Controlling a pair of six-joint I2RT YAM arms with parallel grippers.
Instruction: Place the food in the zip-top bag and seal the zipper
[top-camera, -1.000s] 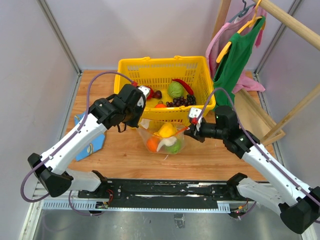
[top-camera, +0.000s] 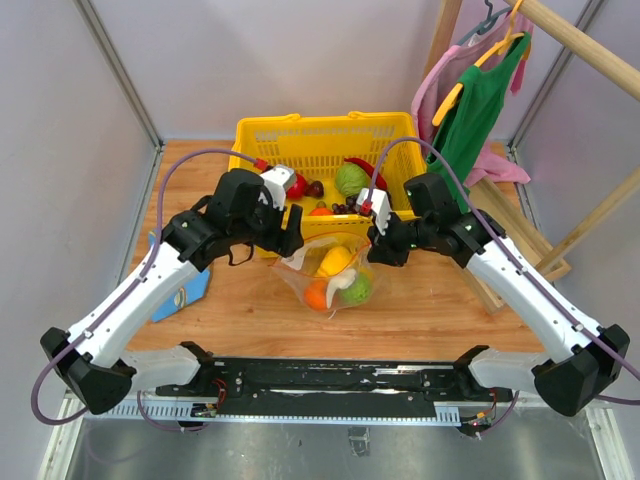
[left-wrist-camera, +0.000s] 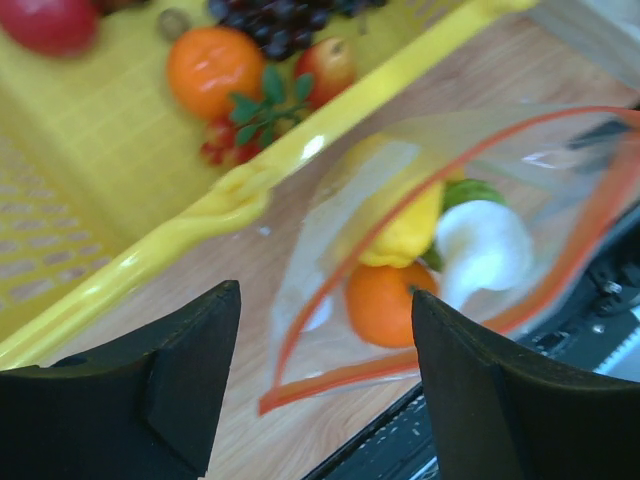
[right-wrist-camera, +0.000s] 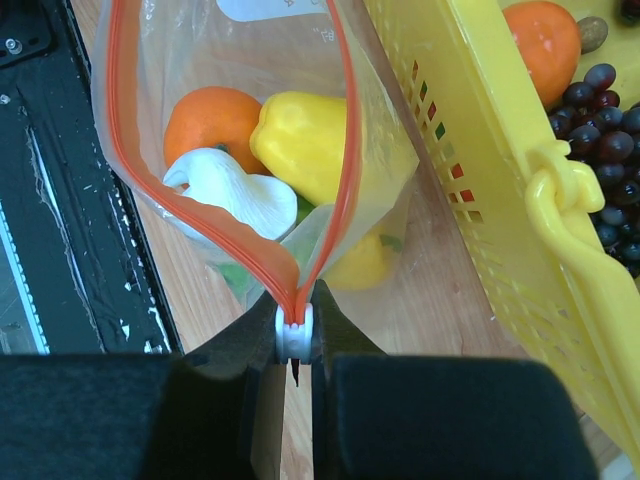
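The clear zip top bag (top-camera: 322, 288) stands on the table with its orange-rimmed mouth open. Inside are an orange (right-wrist-camera: 212, 125), a yellow pepper (right-wrist-camera: 305, 145), a white item (right-wrist-camera: 232, 188) and something green (top-camera: 356, 290). My right gripper is shut on the white zipper slider (right-wrist-camera: 293, 340) at one end of the orange zip, where both rims meet. Over the bag's other end my left gripper is open; the free corner of the orange rim (left-wrist-camera: 268, 402) shows in the gap between its fingers, and contact cannot be told.
Directly behind the bag stands the yellow basket (top-camera: 290, 130) holding several fruits and vegetables, its front rim close to both grippers. A blue cloth (top-camera: 190, 295) lies at left. At right, a wooden rack (top-camera: 540, 235) carries clothes. The table front is clear.
My right gripper has shifted left and slightly back with the bag's zip end. The left gripper has come rightward over the bag's left end. The bag's mouth is spread wider open.
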